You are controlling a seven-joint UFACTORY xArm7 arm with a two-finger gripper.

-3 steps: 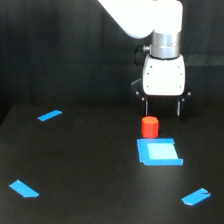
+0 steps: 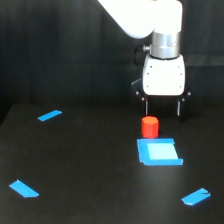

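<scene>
A small red object [image 2: 150, 127], block-like in shape, stands on the dark table. Right in front of it lies a white square [image 2: 162, 151] bordered with blue tape [image 2: 145, 158]. My gripper [image 2: 163, 106] hangs behind and a little to the right of the red object, pointing down. Its two dark fingers are spread wide, so it is open, and nothing shows between them. How high the fingertips are above the table is hard to tell.
Strips of blue tape lie flat at the back left [image 2: 50, 115], front left [image 2: 24, 188] and front right [image 2: 196, 197]. Dark, bare table [image 2: 85, 155] fills the left and middle. A black curtain [image 2: 55, 55] hangs behind.
</scene>
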